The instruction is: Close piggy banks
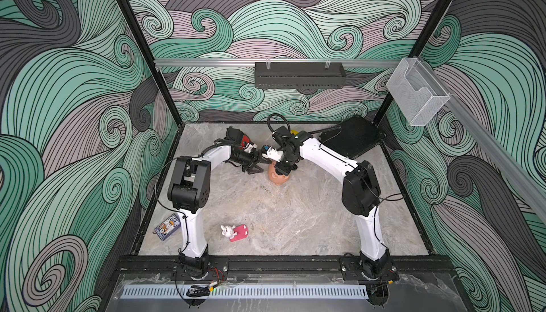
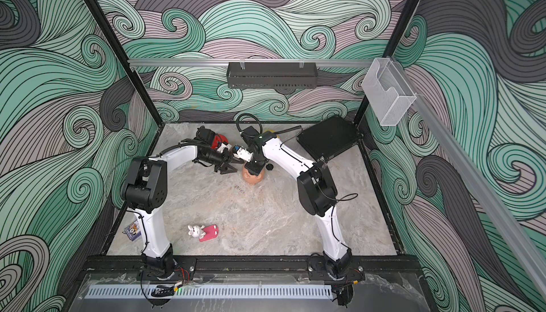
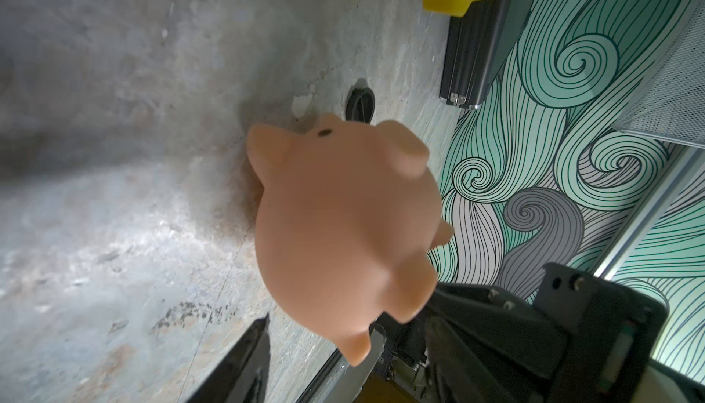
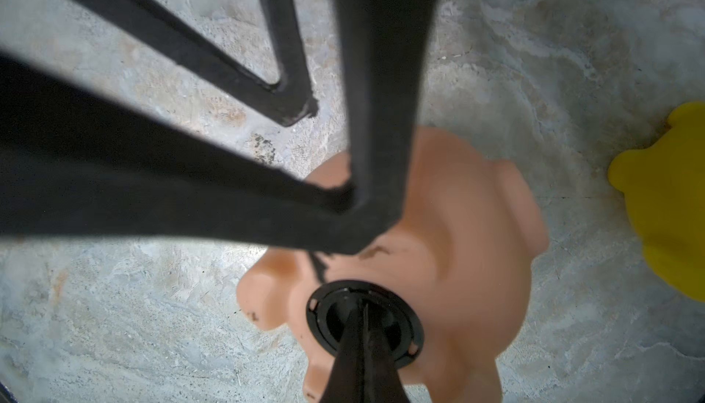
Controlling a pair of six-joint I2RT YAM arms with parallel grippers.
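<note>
A peach piggy bank (image 3: 337,219) lies on its side in the middle of the table, its belly with a black ring (image 4: 315,323) facing the right wrist camera. My right gripper is shut, its fingertips together at the ring's opening; nothing shows between them. Beside the bank's other side, my left gripper stands partly open with an empty gap; one of its fingers (image 4: 367,219) crosses in front of the peach body. Contact between that finger and the bank is unclear. A small black round piece (image 2: 269,166) lies just right of the bank.
A yellow piggy bank (image 4: 668,204) and a red piggy bank (image 2: 219,140) stand toward the back, partly covered by the arms. A black case (image 1: 352,137) lies at back right. Near the front are a white bunny figure (image 1: 228,231) and a card box (image 1: 166,226); the front right is clear.
</note>
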